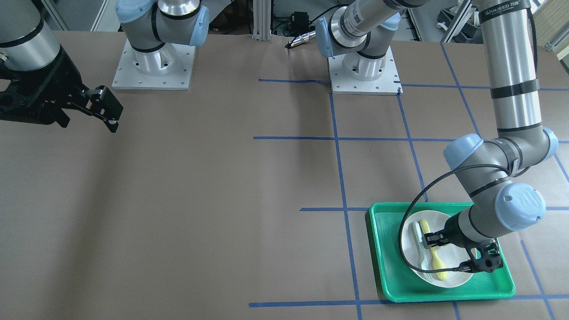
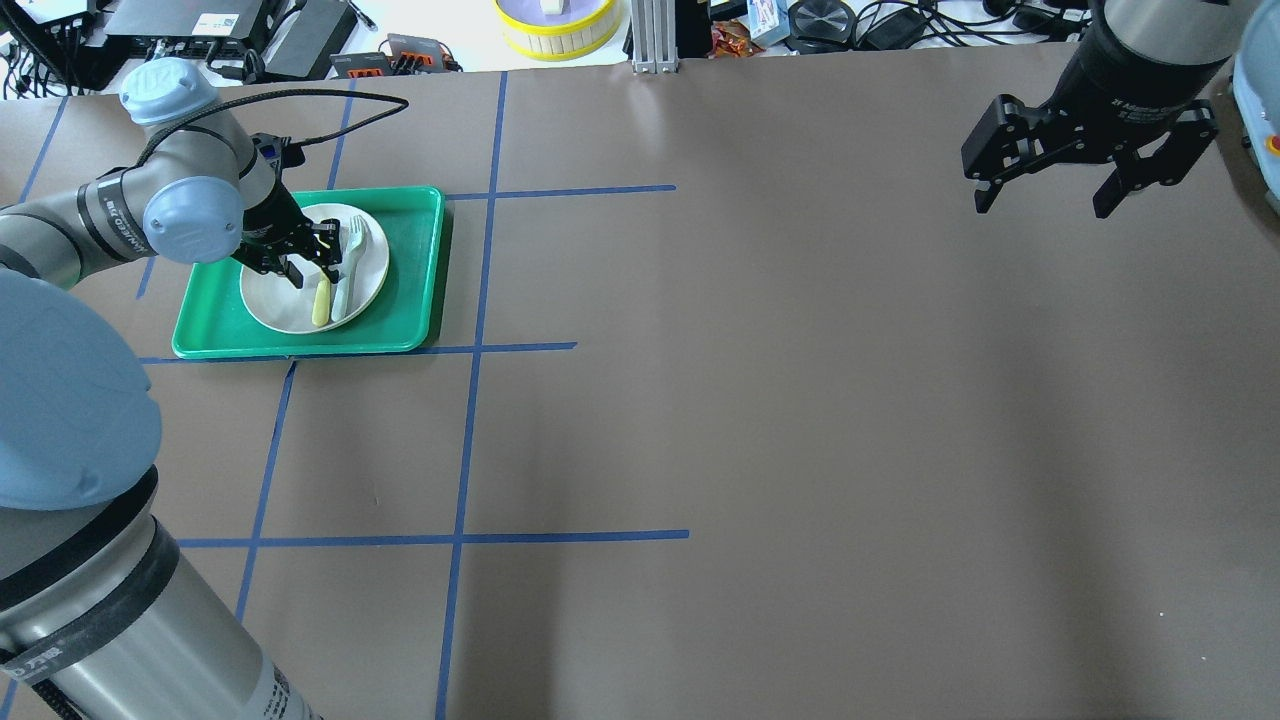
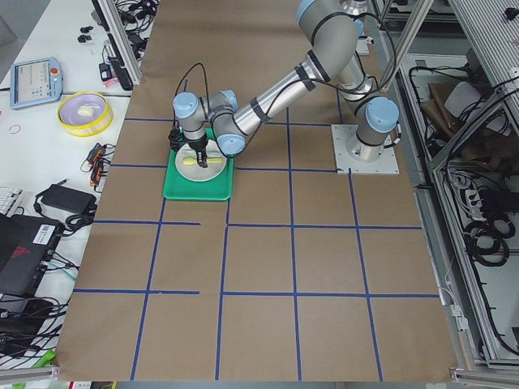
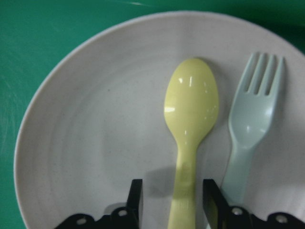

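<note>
A white plate (image 4: 109, 109) lies in the green tray (image 1: 384, 277). On it rest a yellow spoon (image 4: 190, 105) and, to its right in the wrist view, a pale mint fork (image 4: 252, 114). My gripper is open over the spoon's handle, one finger on each side, the right finger close to the fork's handle. In the front view the wrist partly hides both utensils.
Other robot arms stand around the table, one gripper (image 2: 1068, 156) idle at the top view's upper right. The table (image 2: 816, 420) beside the tray is clear. Cables, electronics and a yellow-rimmed container (image 3: 85, 113) lie on a side surface.
</note>
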